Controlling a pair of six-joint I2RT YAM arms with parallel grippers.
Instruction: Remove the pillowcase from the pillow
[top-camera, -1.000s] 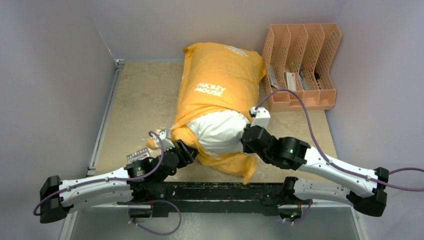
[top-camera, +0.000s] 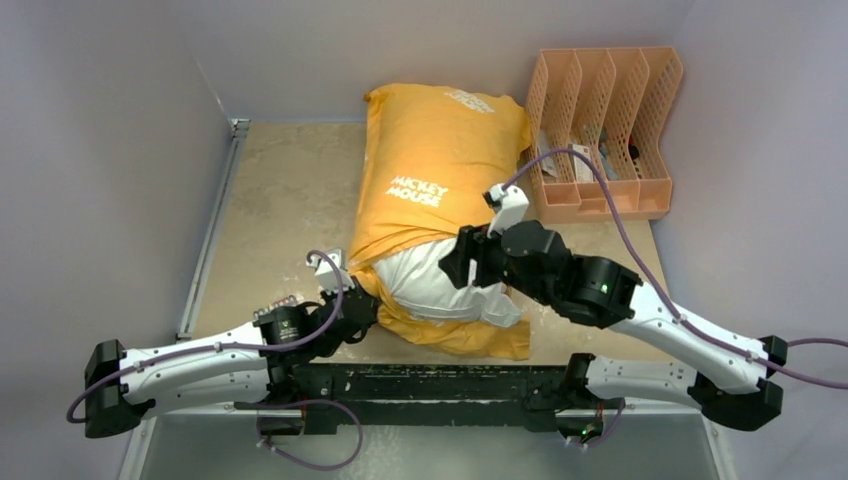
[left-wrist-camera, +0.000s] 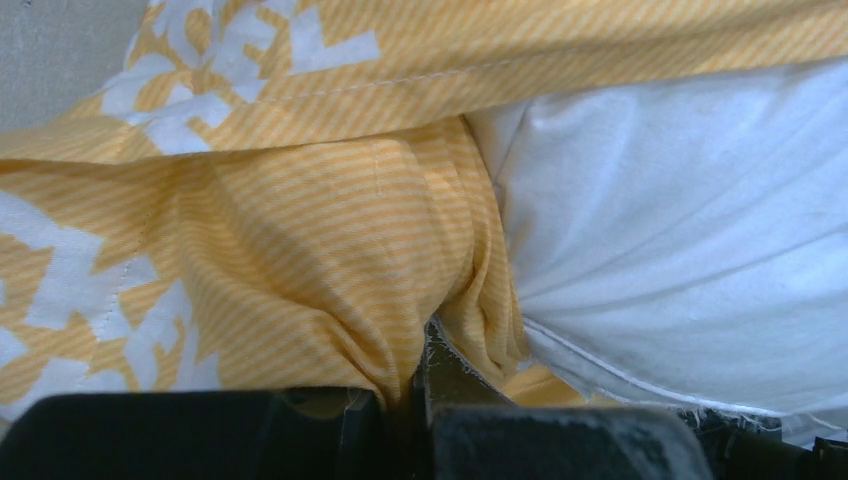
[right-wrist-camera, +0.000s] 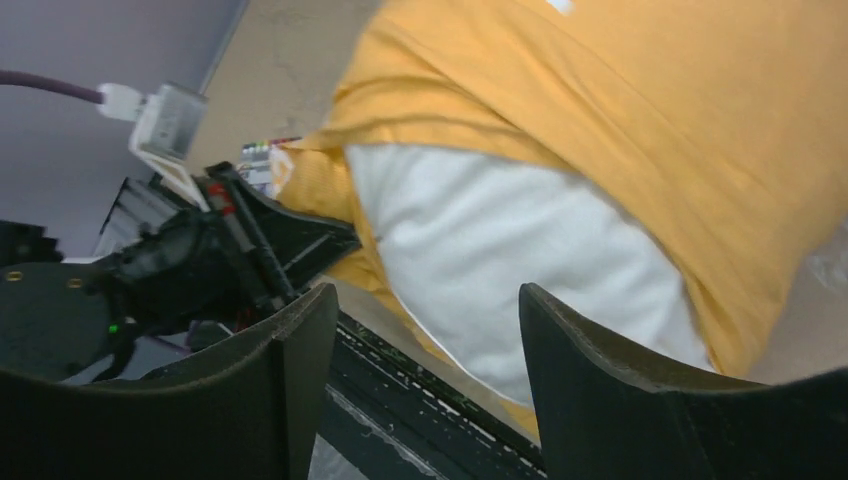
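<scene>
The yellow pillowcase (top-camera: 440, 160) with white lettering covers the upper part of the pillow. Below its edge the white pillow (top-camera: 430, 280) is bare, with a yellow flap of the case lying under it toward the table's front edge. At the left corner of the opening, my left gripper is shut on bunched pillowcase cloth, which runs down between its fingers. My right gripper hangs over the bare pillow, its fingers (right-wrist-camera: 300, 350) apart and no cloth between them. The pillow's far end is hidden inside the case.
A pink compartment organizer (top-camera: 600, 195) with small items stands at the back right. A small multicoloured object (top-camera: 275, 305) lies near the left arm. Bare table (top-camera: 290, 190) shows on the left; a dark beam (top-camera: 440, 385) runs along the front.
My right gripper has left the pillow's right side and swung left and up over the white part, its fingers now apart. The left gripper has shifted slightly, staying at the left corner.
</scene>
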